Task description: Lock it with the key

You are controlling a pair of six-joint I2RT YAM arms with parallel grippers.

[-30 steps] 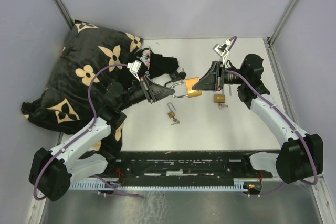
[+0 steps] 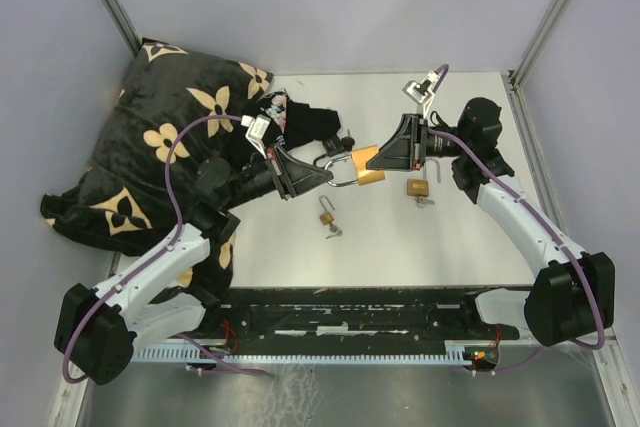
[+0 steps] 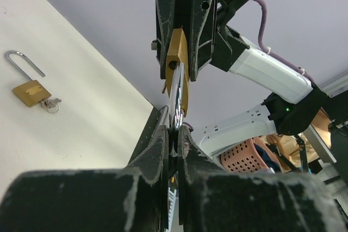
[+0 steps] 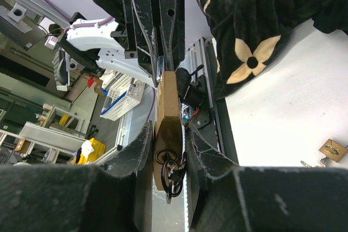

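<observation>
A brass padlock (image 2: 368,164) hangs in the air between both arms. Its silver shackle (image 3: 176,96) is pinched by my left gripper, which is shut on it. At the padlock's other end is my right gripper, fingers on either side of the brass body, a small gap showing at one side; it looks part open. In the right wrist view, a dark key ring (image 4: 173,172) sits at the body's lower end between these fingers. The key blade itself and how far it sits in the lock are hidden.
On the white table lie a smaller open padlock with keys (image 2: 327,218) and another brass padlock with keys (image 2: 417,188). A dark flowered cloth (image 2: 150,137) covers the left side. The front middle of the table is clear.
The padlock and my right gripper have shifted very slightly in the top view. My left gripper keeps the shackle with almost no movement.
</observation>
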